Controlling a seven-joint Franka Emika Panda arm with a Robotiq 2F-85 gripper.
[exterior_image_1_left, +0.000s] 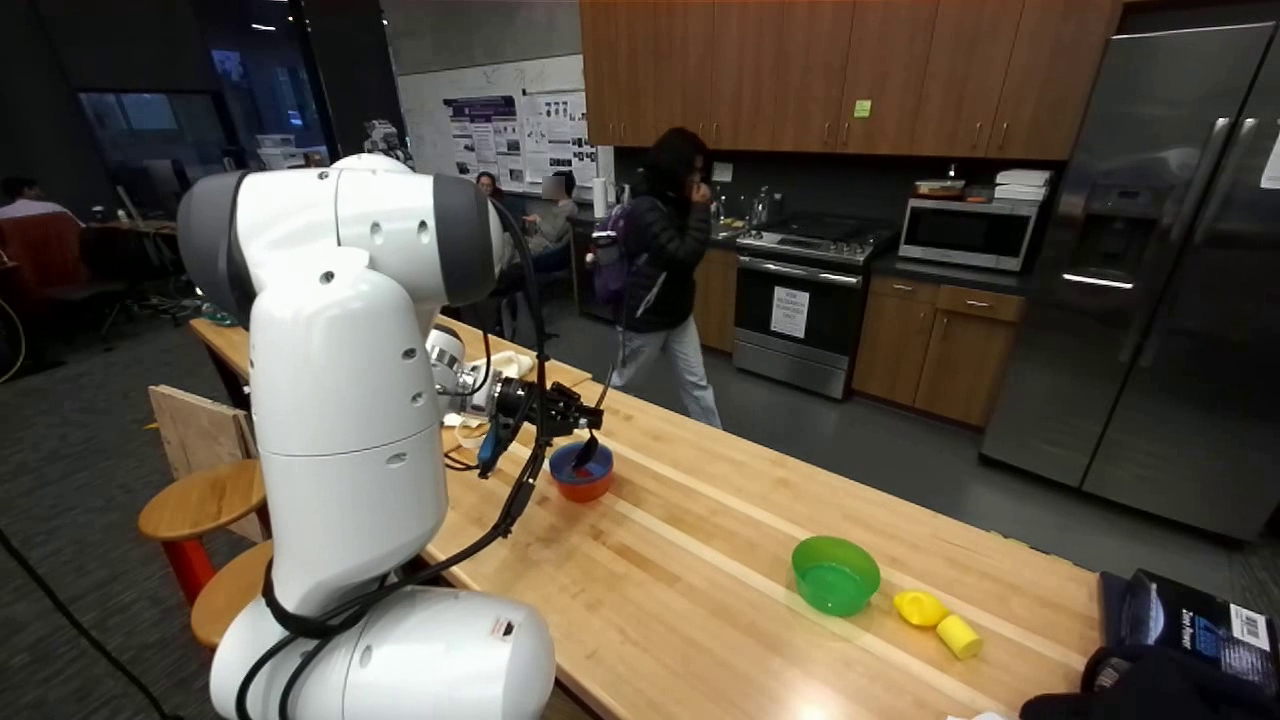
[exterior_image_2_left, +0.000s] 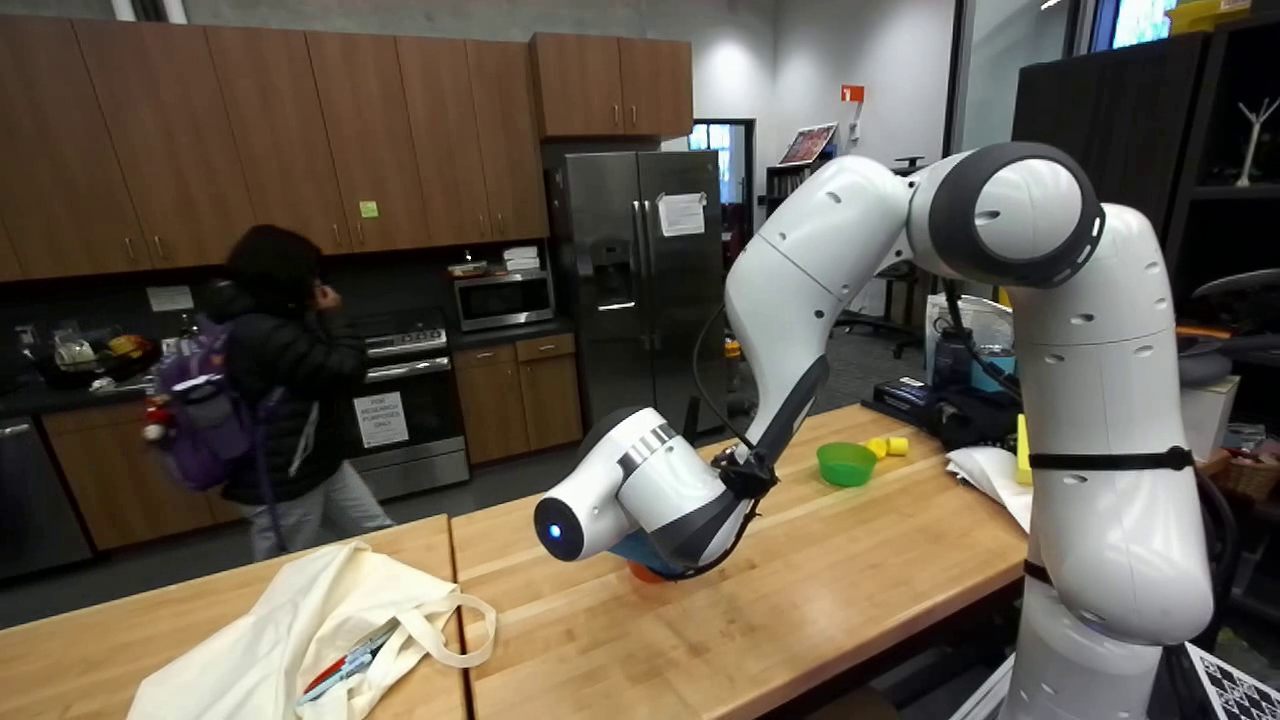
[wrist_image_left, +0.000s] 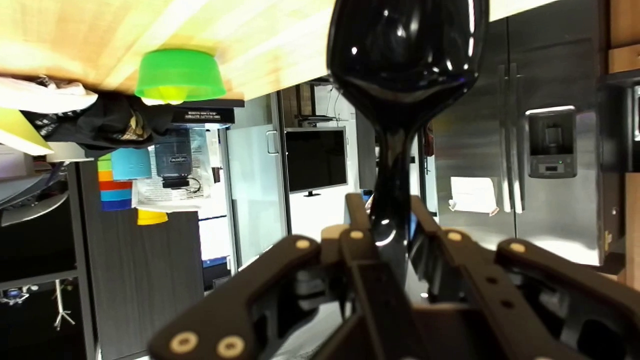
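Observation:
My gripper (exterior_image_1_left: 593, 418) is shut on the handle of a glossy black spoon (wrist_image_left: 400, 66), held between both fingers in the wrist view. The spoon's head points down in exterior view 1, over or within a bowl (exterior_image_1_left: 582, 490) that is blue inside and orange-red outside. Something small and red shows inside that bowl, partly behind the spoon. Whether the spoon touches the bowl or its contents, I cannot tell. In exterior view 2 the wrist covers most of the bowl, and the gripper is hidden there.
Farther along the table stands a green bowl (exterior_image_1_left: 836, 578), beside a yellow lemon-like object (exterior_image_1_left: 920, 608) and a yellow cylinder (exterior_image_1_left: 959, 636). A cream cloth bag (exterior_image_2_left: 300, 630) lies at the opposite end. Bare wood separates the two bowls. A person (exterior_image_1_left: 672, 264) walks behind the table.

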